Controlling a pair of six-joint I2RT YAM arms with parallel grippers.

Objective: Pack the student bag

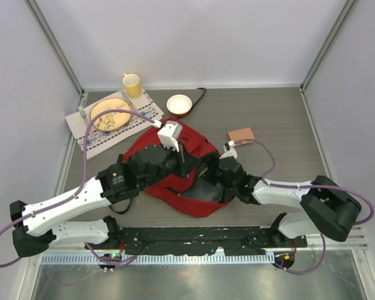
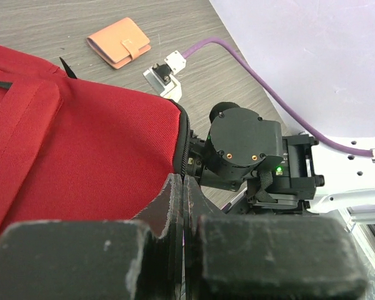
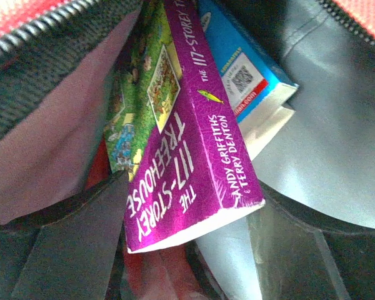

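The red bag (image 1: 199, 206) lies unzipped in the middle of the table. Inside it, in the right wrist view, a purple book (image 3: 219, 144) leans against a blue book, its title and spine showing. Around the near end of this book my right gripper stands open, its fingers spread apart and not clamping it. My left gripper is shut on the zipped edge of the bag's red flap (image 2: 112, 150), holding that edge up. From above, the arms hide most of the books.
Right of the bag lies a tan wallet (image 1: 241, 135) on bare table. Behind the bag sits a white bowl (image 1: 179, 104). At the back left, a patterned mat (image 1: 94, 147) carries a plate (image 1: 110, 115) and a yellow mug (image 1: 132, 85).
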